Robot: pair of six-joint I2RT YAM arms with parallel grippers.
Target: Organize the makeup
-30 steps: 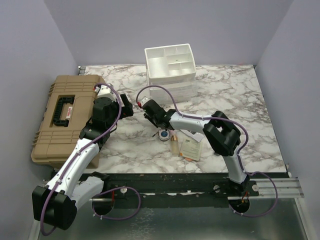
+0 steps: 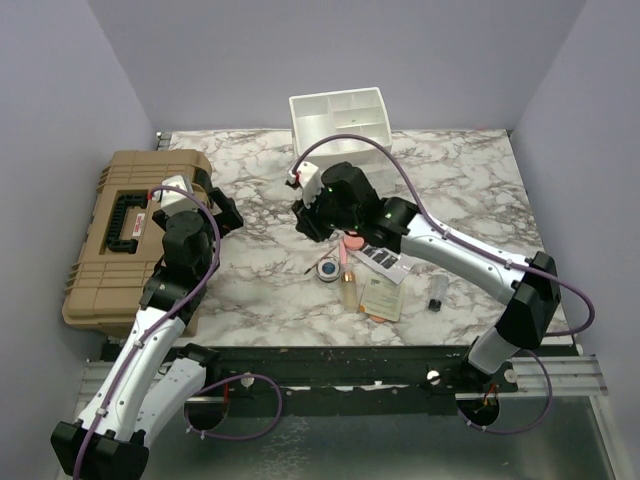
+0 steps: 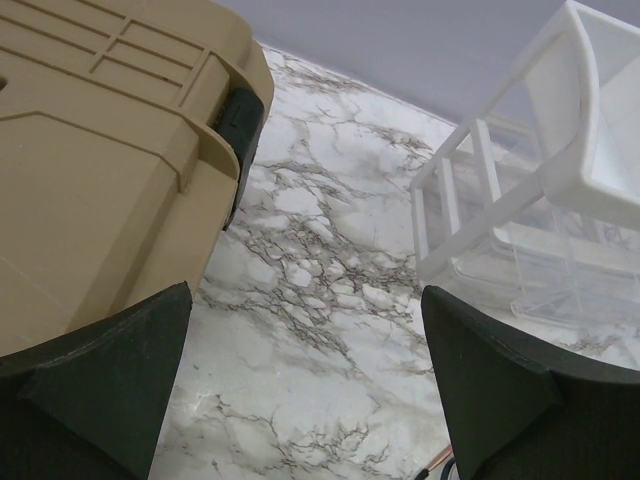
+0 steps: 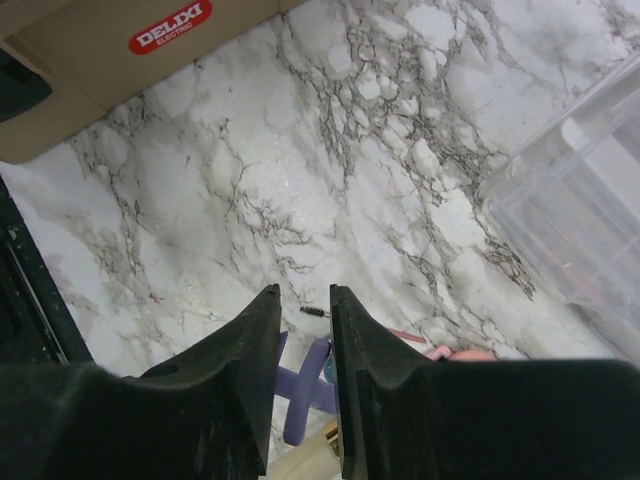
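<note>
Makeup items lie mid-table: a round compact, a bottle, cards, a pink item, a thin brush and a dark-capped tube. A white clear organizer stands at the back. My left gripper is open, empty, over the tan case's edge. My right gripper is above the items, its fingertips part open; a purple piece shows between or below the fingers, and I cannot tell if it is held.
A large tan case fills the left of the table. Marble is clear at the right and between case and organizer.
My right arm has risen and extended, its gripper higher over the items. My left gripper has drawn back leftward toward the case.
</note>
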